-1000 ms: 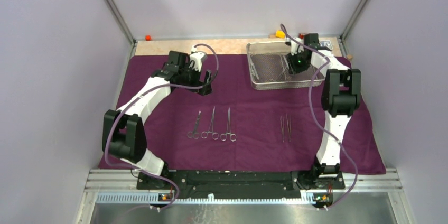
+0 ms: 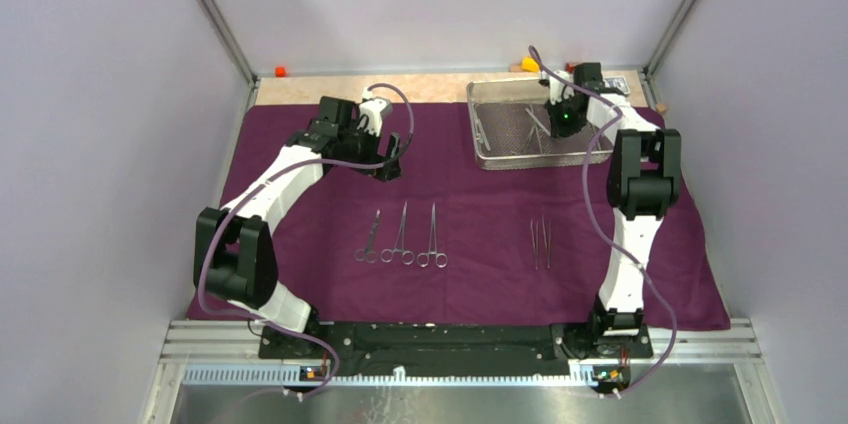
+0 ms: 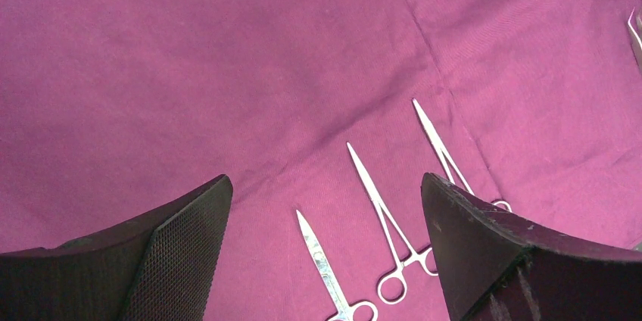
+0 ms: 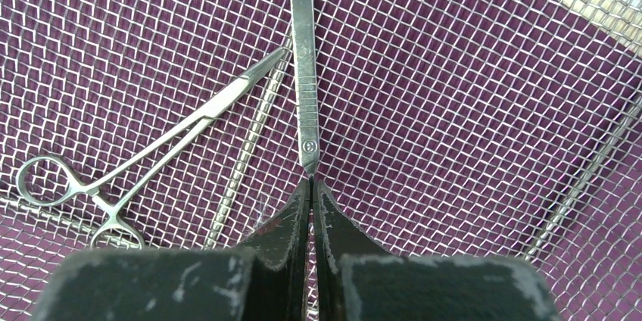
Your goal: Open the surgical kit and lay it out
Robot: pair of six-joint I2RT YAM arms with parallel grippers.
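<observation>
In the mesh tray at the back right, my right gripper is shut, its fingertips meeting at the near end of a flat steel instrument; I cannot tell whether it grips it. Ringed forceps lie beside that instrument. My left gripper stands open and empty above the purple cloth. Below it lie scissors and two ringed clamps, in a row at the centre-left in the top view. Several slim instruments lie in a row at the right front.
The tray's rim borders the right gripper's surroundings. The cloth is clear between the two rows of instruments. A wooden strip with small coloured objects runs along the back.
My right gripper has shifted very slightly within the tray. The left arm and the laid-out instruments are unchanged.
</observation>
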